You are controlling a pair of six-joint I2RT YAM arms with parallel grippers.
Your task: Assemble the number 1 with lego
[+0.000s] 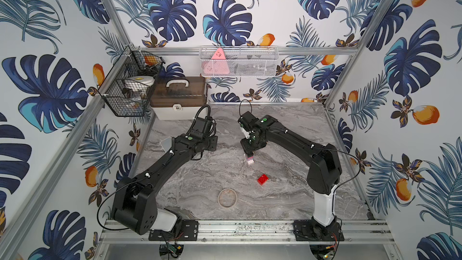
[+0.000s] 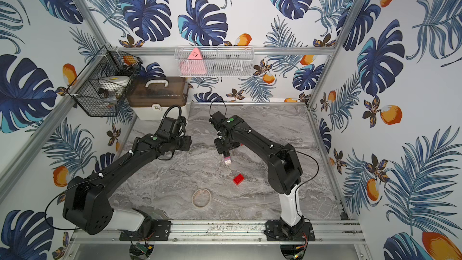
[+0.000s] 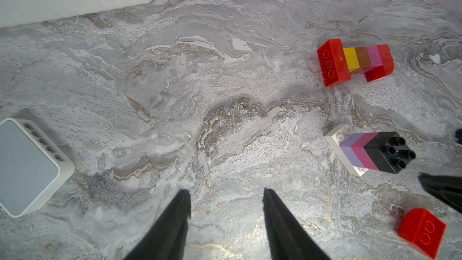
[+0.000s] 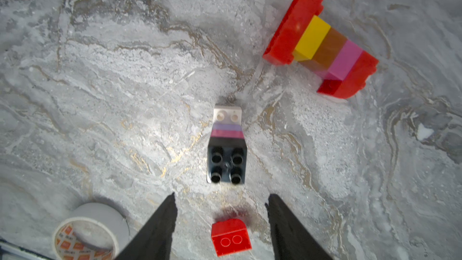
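Observation:
A white plate with stacked lilac, pink and black bricks [image 4: 226, 161] stands on the table, black studs up. Behind it sits a red, yellow, brown and pink brick group [image 3: 334, 61]. A loose red brick [image 1: 262, 179] lies toward the front. My right gripper is above, between stack and red brick in its wrist view, fingers apart and empty. My left gripper hangs over bare table left of the bricks, fingers apart and empty.
A tape ring [image 1: 227, 190] lies at the front. A grey-topped white object [image 3: 26, 163] is at the left. A brown-lidded case [image 1: 179, 91] stands at back left, under hanging baskets. The table's right side is fairly clear.

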